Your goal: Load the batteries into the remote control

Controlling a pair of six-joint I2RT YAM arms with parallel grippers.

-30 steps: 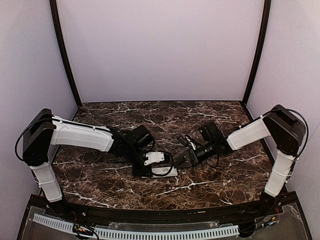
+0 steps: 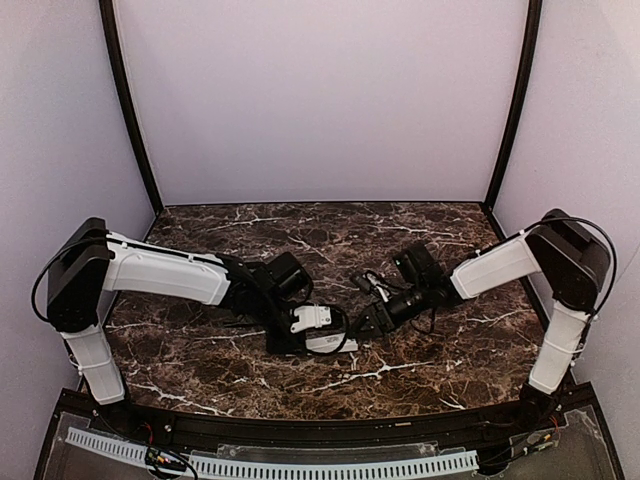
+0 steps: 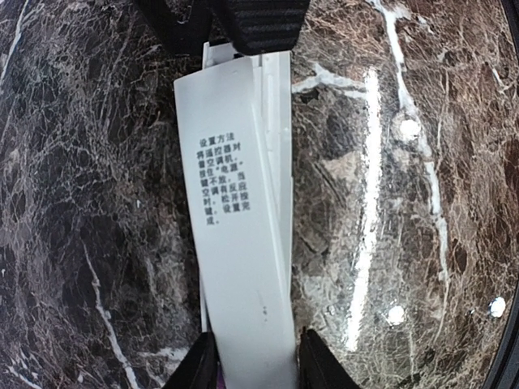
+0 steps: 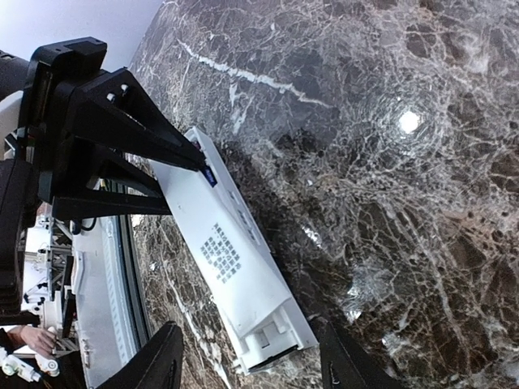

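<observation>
A white remote is held in my left gripper just above the dark marble table, its back cover with printed Chinese text resting askew over the body. In the left wrist view my left gripper is at the cover's near end, a finger either side of it. My right gripper's fingers show beyond the far end. In the right wrist view my right gripper straddles that end, part open, with the housing's end between and beyond its fingertips. No loose battery is clearly visible.
The marble tabletop is clear behind and in front of the two arms. White walls enclose the back and sides.
Over the last second the remote's visible end has shifted slightly to the right in the top view. Both arms have moved very little.
</observation>
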